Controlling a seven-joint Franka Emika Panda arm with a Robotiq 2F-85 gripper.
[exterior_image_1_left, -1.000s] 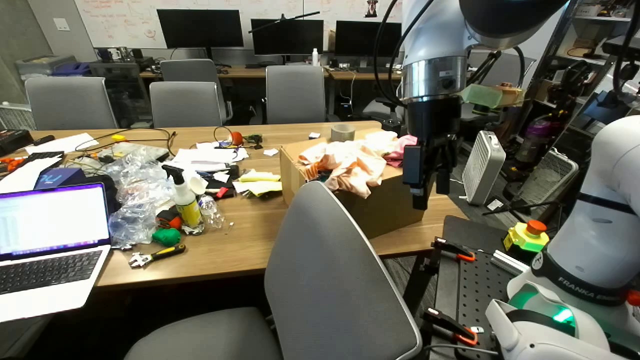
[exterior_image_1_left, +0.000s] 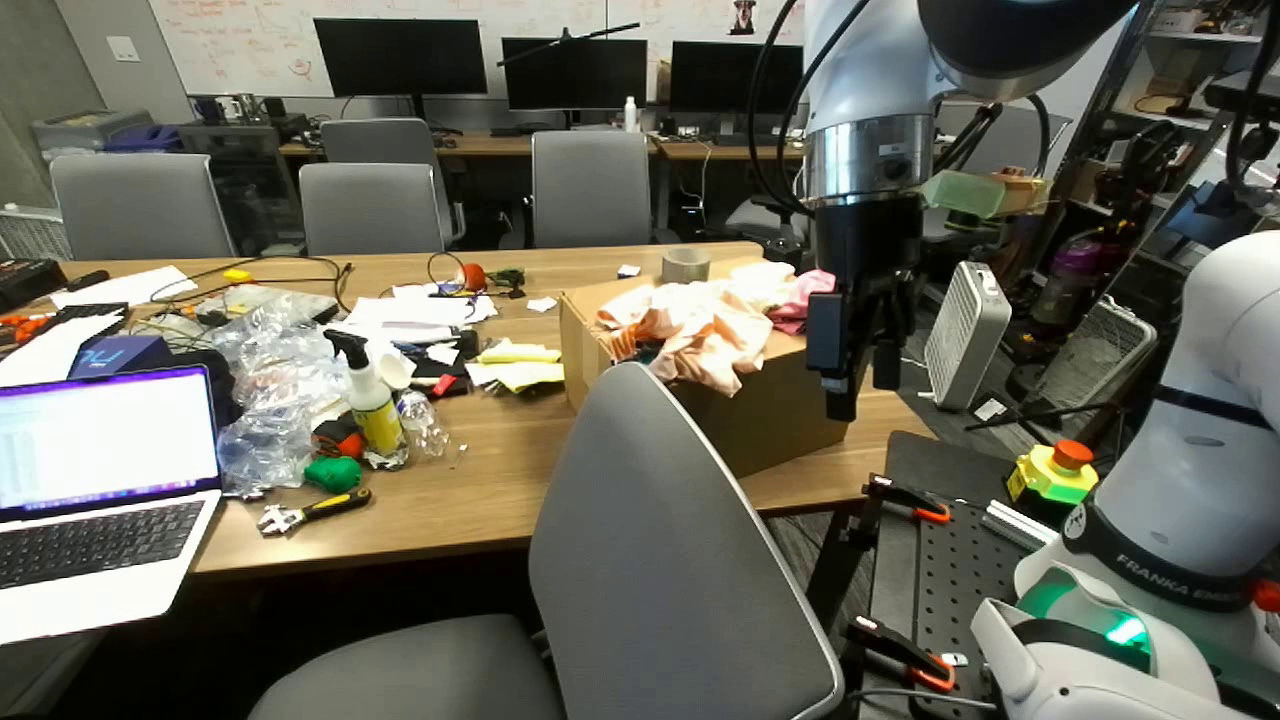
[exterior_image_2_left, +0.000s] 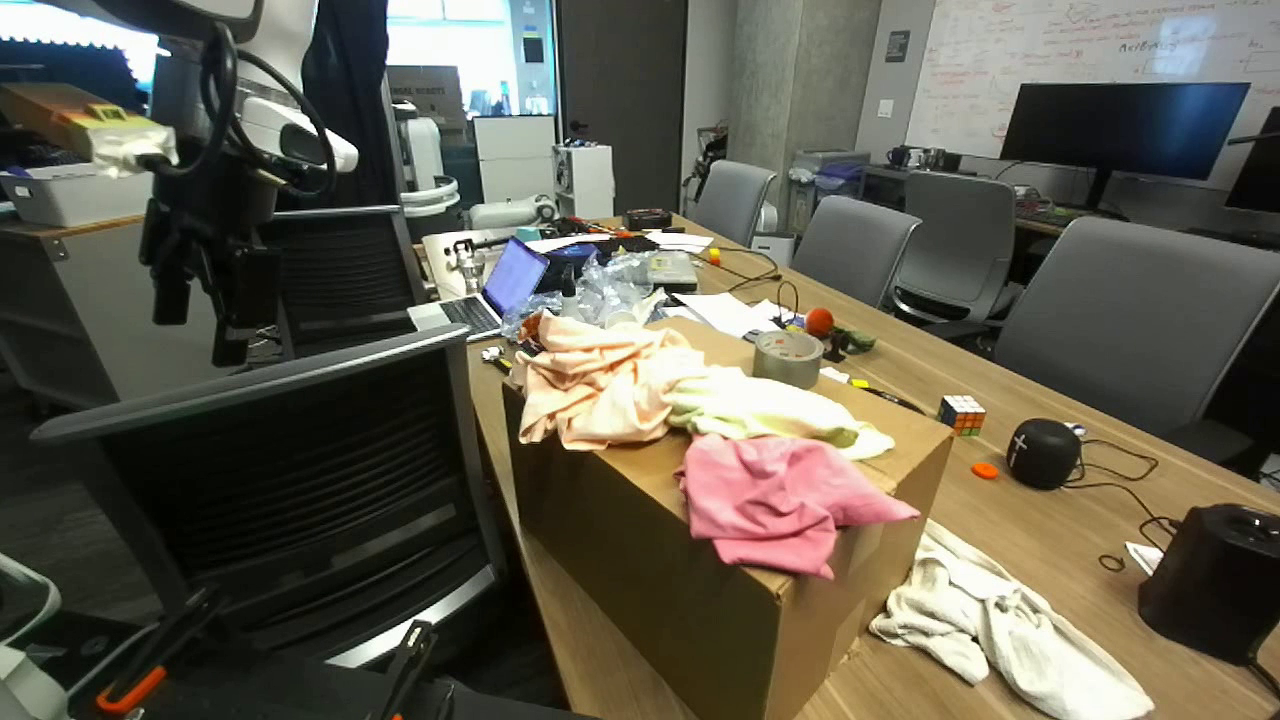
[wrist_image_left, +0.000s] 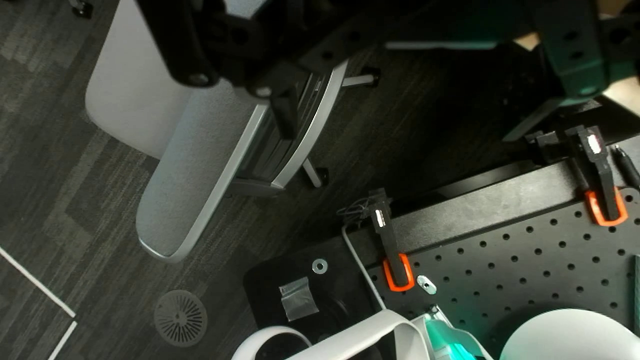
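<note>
My gripper (exterior_image_1_left: 864, 384) hangs pointing down in the air, to the right of the cardboard box (exterior_image_1_left: 768, 420) in exterior view 1. In the wrist view its fingers (wrist_image_left: 284, 114) stand wide apart, with only dark floor showing between them. Crumpled peach cloth (exterior_image_2_left: 600, 382), a pale yellow-green cloth (exterior_image_2_left: 768, 406) and a pink cloth (exterior_image_2_left: 786, 492) lie on the box top. A roll of grey tape (exterior_image_2_left: 788, 356) rests there too. On the table beside the box is a white cloth (exterior_image_2_left: 1008, 618).
A grey chair (exterior_image_1_left: 672, 552) stands at the table's front edge. Clutter covers the left of the table: a laptop (exterior_image_1_left: 102, 492), a spray bottle (exterior_image_1_left: 374, 402), plastic wrap and an adjustable wrench (exterior_image_1_left: 314, 510). Clamps (wrist_image_left: 396, 264) grip the perforated base plate (wrist_image_left: 510, 258).
</note>
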